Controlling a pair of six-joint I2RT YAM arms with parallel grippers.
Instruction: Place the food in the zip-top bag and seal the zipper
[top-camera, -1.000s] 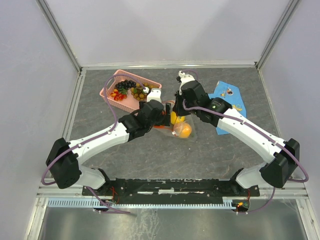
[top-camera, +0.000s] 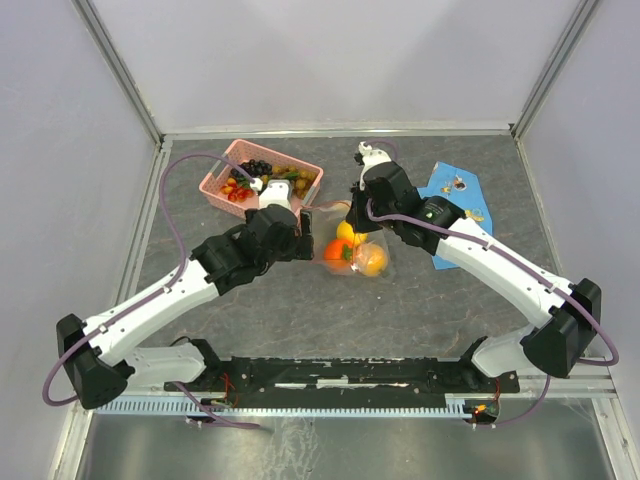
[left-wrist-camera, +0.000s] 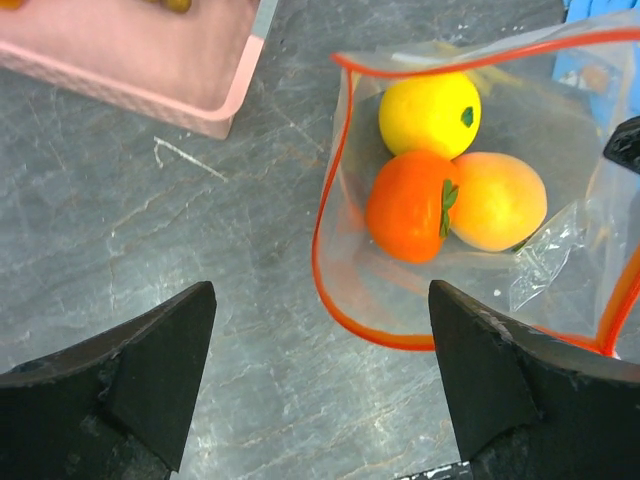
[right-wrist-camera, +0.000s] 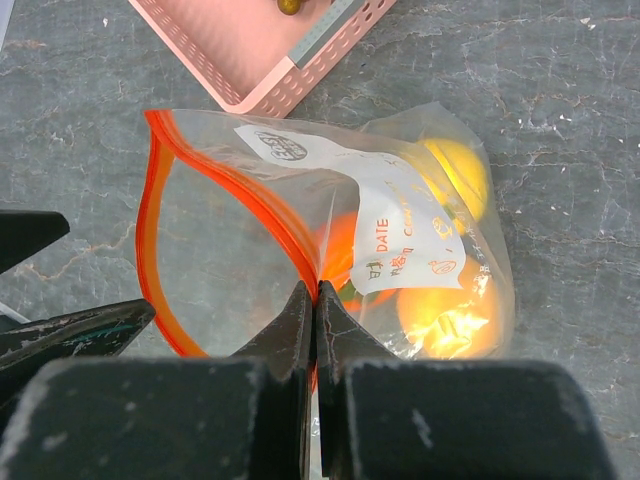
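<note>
The clear zip top bag (right-wrist-camera: 345, 185) with an orange zipper rim lies on the table, its mouth gaping. Inside rest a yellow fruit (left-wrist-camera: 428, 112), an orange-red one with a green leaf (left-wrist-camera: 408, 208) and a peach-coloured one (left-wrist-camera: 500, 202). At the rim, my right gripper is shut on the bag's orange edge. My left gripper stands open beside the mouth, with nothing between its fingers; one fingertip appears close to the rim, but contact is unclear. Its dark fingers (right-wrist-camera: 85, 325) also show at the left of the right wrist view.
Behind the left arm sits a pink basket (top-camera: 212, 190) with grapes (top-camera: 256, 168) and several small fruits. A blue sheet (top-camera: 462, 190) lies at the right of the table. The front of the table is clear.
My left gripper has backed away to the left from the bag's mouth. The orange-red fruit, earlier mostly hidden at that gripper, now shows in the bag. The right arm has stayed still.
</note>
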